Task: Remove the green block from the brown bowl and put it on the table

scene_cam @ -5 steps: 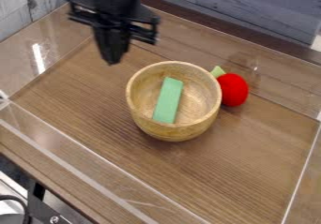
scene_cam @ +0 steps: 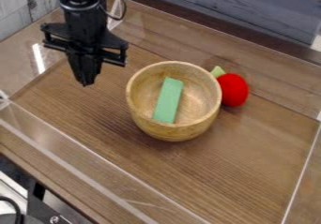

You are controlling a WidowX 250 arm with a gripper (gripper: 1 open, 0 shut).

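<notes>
A green block [scene_cam: 167,100] lies inside the brown bowl [scene_cam: 201,122], right of the table's middle. It leans lengthwise along the bowl's inside and is not held. My black gripper [scene_cam: 86,76] hangs at the upper left, left of the bowl and apart from it. I see nothing held in it, but its fingertips are dark and small, and whether they are apart or together is unclear.
A red round object [scene_cam: 232,89] with a green top sits just right of the bowl, close to its rim. Bare wooden table [scene_cam: 94,125] lies left and in front of the bowl. A pale ledge runs along the left edge.
My arm has moved left, further away from the bowl, and turned slightly. The bowl, green block and red object have not moved.
</notes>
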